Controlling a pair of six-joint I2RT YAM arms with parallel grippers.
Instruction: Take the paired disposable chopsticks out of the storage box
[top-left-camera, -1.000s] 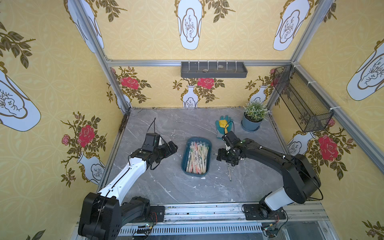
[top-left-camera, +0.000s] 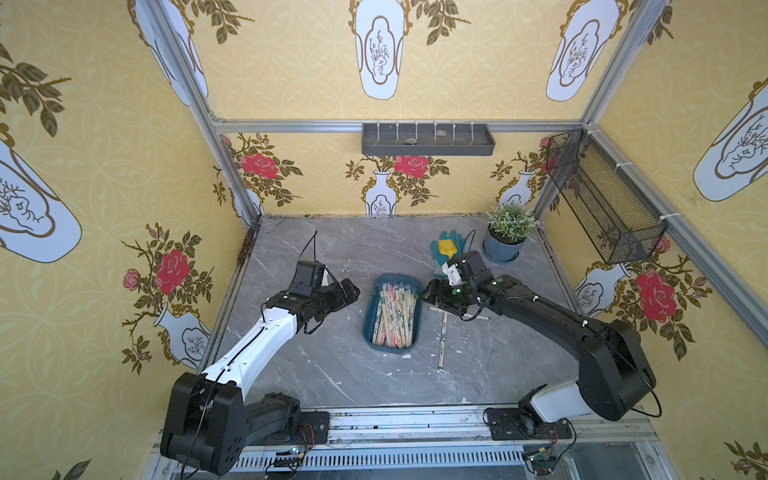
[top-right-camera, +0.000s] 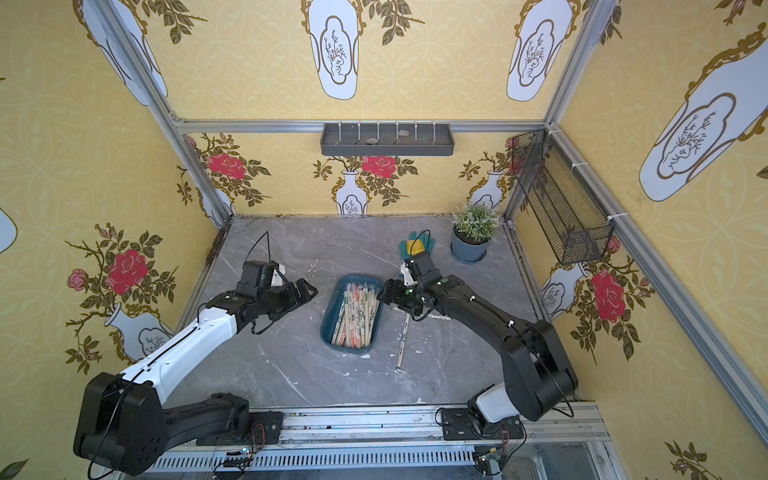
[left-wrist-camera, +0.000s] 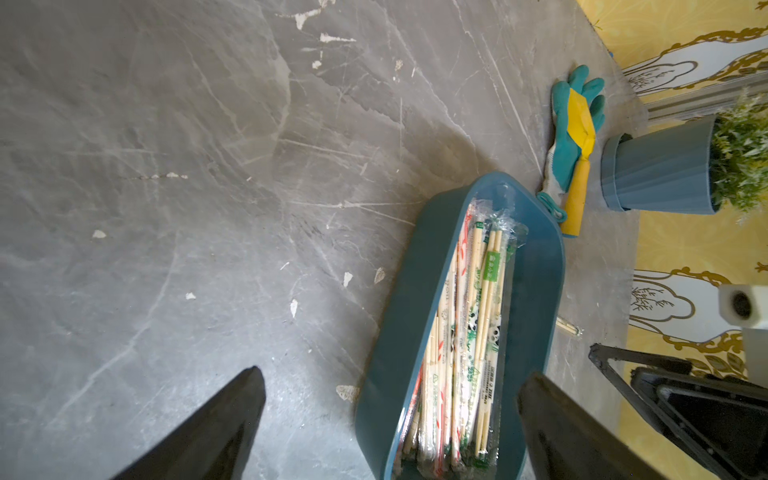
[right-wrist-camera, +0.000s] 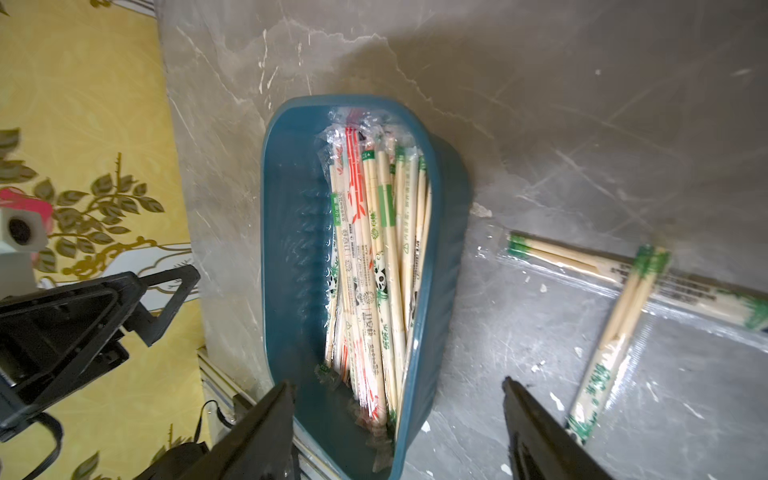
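Note:
A blue storage box (top-left-camera: 369, 328) stands mid-table, holding many wrapped chopsticks (right-wrist-camera: 364, 280) with red and green prints, all running lengthwise. Two wrapped pairs lie on the table to its right: an upright-running pair (right-wrist-camera: 616, 340) crosses over a sideways pair (right-wrist-camera: 696, 292). My right gripper (top-left-camera: 433, 291) hovers at the box's right rim by its far half, open, nothing between its spread fingers. To the left of the box, clear of it, my left gripper (top-left-camera: 349, 290) is open and empty, its fingers (left-wrist-camera: 228, 424) wide apart.
Behind the right gripper lie a teal glove (left-wrist-camera: 564, 144) and a yellow-handled trowel (left-wrist-camera: 577, 176). A potted plant (top-left-camera: 504, 248) stands at the back right. A wire basket (top-left-camera: 612, 208) hangs on the right wall. The left table area is bare.
My right gripper moved away from the front and left to the box. The upright-running pair's near end has shifted left. The left arm has barely moved.

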